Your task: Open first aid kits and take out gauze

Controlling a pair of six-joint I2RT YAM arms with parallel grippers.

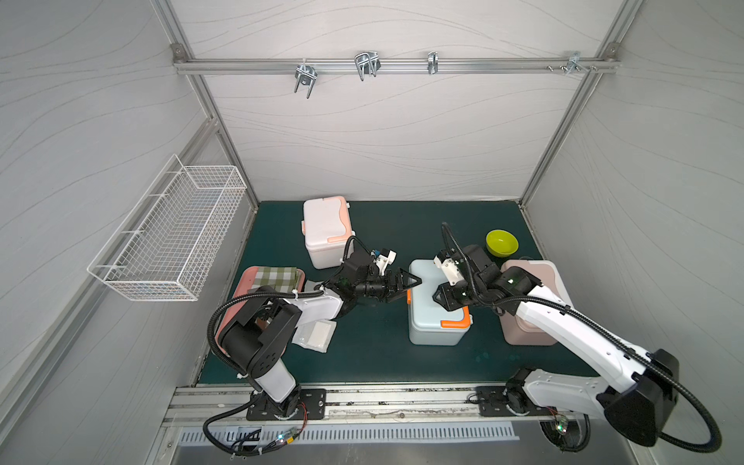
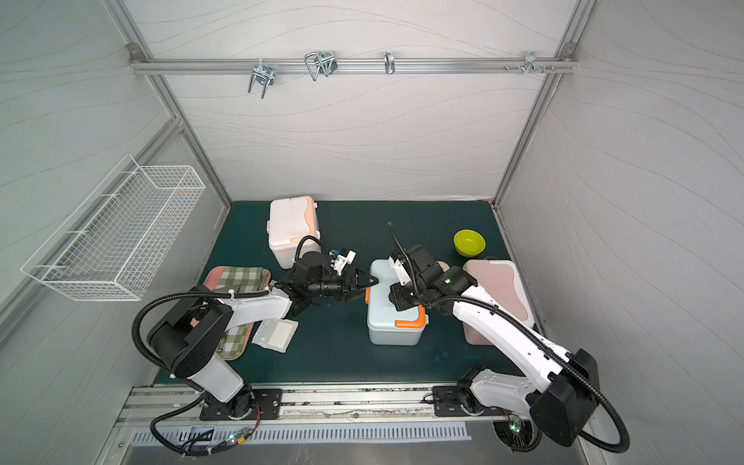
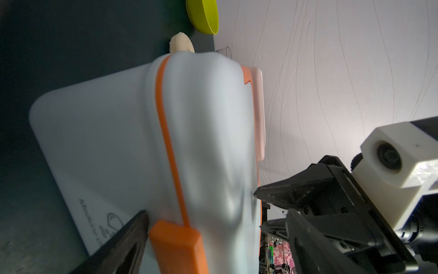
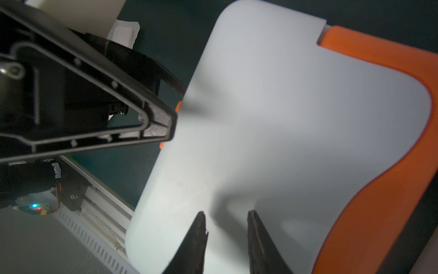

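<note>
A pale blue first aid kit (image 1: 426,317) with orange latches stands closed at the front centre. My left gripper (image 1: 407,280) is at its left side, fingers apart around the orange side latch (image 3: 175,248) in the left wrist view, not gripping it visibly. My right gripper (image 1: 443,298) is over the lid (image 4: 282,114), fingers apart above the white surface, nothing seen between them. A white packet (image 1: 314,337), possibly gauze, lies left of the kit. A white-and-peach kit (image 1: 325,224) stands at the back left.
A pink tray (image 2: 213,275) with checked cloth is at left, partly behind the left arm. A pink box (image 2: 496,283) stands right of the blue kit, a green bowl (image 1: 501,241) behind it. A wire basket (image 1: 166,232) hangs on the left wall. The back centre is clear.
</note>
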